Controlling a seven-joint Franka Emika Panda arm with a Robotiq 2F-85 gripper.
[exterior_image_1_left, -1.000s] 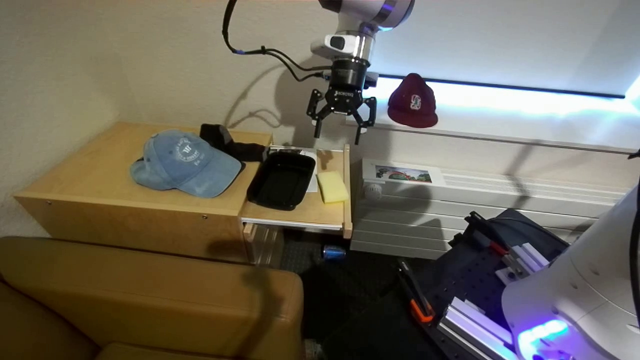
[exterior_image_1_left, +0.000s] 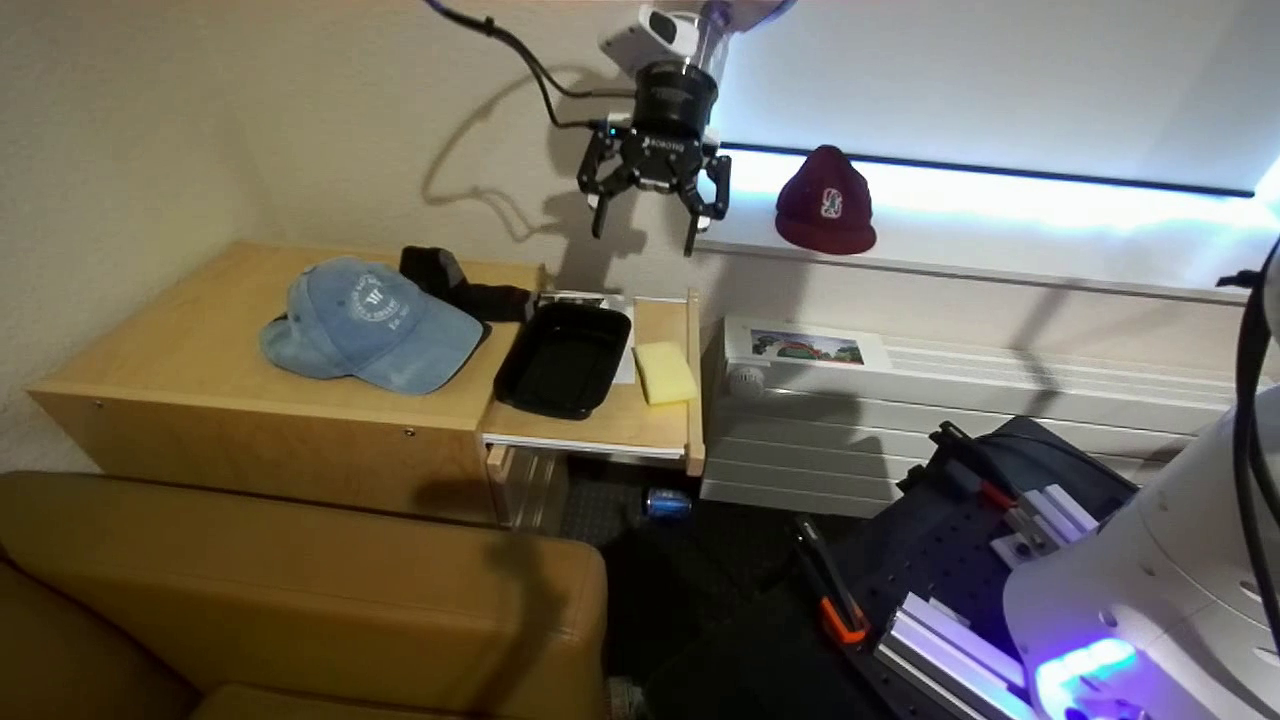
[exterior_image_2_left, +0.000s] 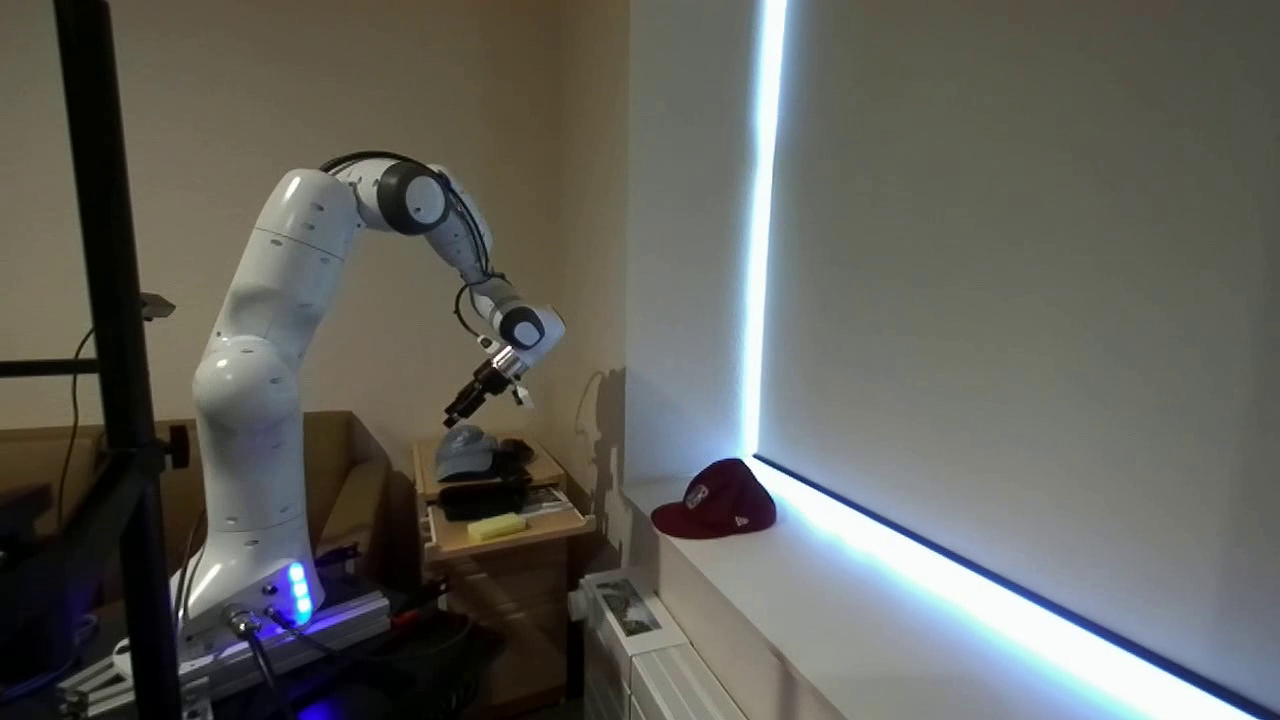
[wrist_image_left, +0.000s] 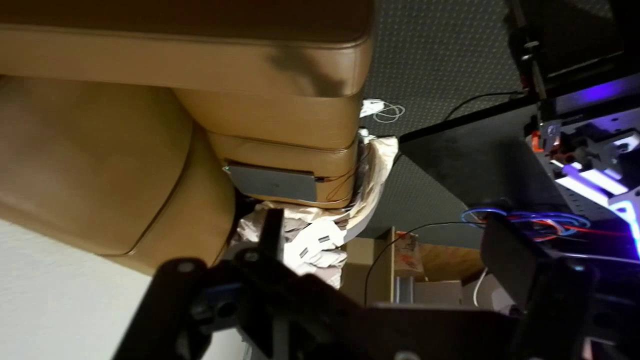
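Observation:
High above the pulled-out board, my gripper (exterior_image_1_left: 643, 238) stands open, with nothing between its fingers. On that board (exterior_image_1_left: 654, 430) lie a black tray (exterior_image_1_left: 561, 360), empty inside, and a yellow sponge (exterior_image_1_left: 665, 373) to its right. A light blue cap (exterior_image_1_left: 381, 322) rests on the wooden cabinet top (exterior_image_1_left: 180, 342), with a dark cloth item (exterior_image_1_left: 462, 286) behind it. The maroon cap (exterior_image_1_left: 825, 204) sits on the window sill, also visible as a maroon cap (exterior_image_2_left: 717, 499) in the second exterior view. In the wrist view the two dark fingers are apart, and none of these objects shows.
A tan sofa (exterior_image_1_left: 300, 576) fills the front left. Below the sill runs a white radiator (exterior_image_1_left: 816, 420) with a picture on top. A blue can (exterior_image_1_left: 667, 504) lies on the dark floor. An orange-and-black tool (exterior_image_1_left: 843, 620) lies beside the robot base.
My gripper has risen and shifted somewhat to the left in the first exterior view, staying open. The caps, tray and sponge have not moved.

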